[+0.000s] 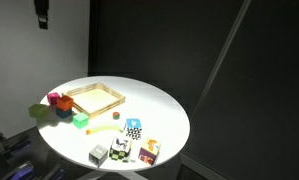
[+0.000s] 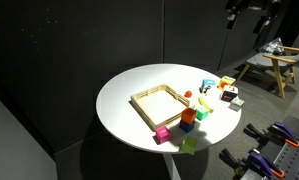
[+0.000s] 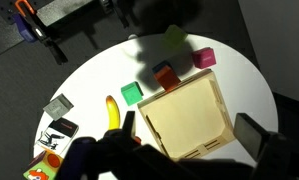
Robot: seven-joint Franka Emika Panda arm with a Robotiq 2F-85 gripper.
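Note:
My gripper (image 2: pixel 254 20) hangs high above the round white table, open and empty, its dark fingers (image 3: pixel 257 140) spread wide at the bottom of the wrist view. A shallow wooden tray (image 3: pixel 189 120) lies empty on the table. Beside it an orange cube (image 1: pixel 65 102) rests on a blue cube (image 1: pixel 64 113). Close by are a pink cube (image 3: pixel 203 58), a green cube (image 3: pixel 132 93) and a yellow-green cube (image 3: pixel 174 36) at the table's edge. A yellow banana (image 3: pixel 113 112) lies apart from the tray, with a small red round thing (image 2: pixel 188 94) near it.
A grey cube (image 1: pixel 98 154) and several patterned cubes, among them a blue-and-white one (image 1: pixel 133 128), stand on the other side of the banana. Much of the white table (image 2: pixel 119 86) is bare. A wooden chair (image 2: pixel 274 65) stands behind, off the table.

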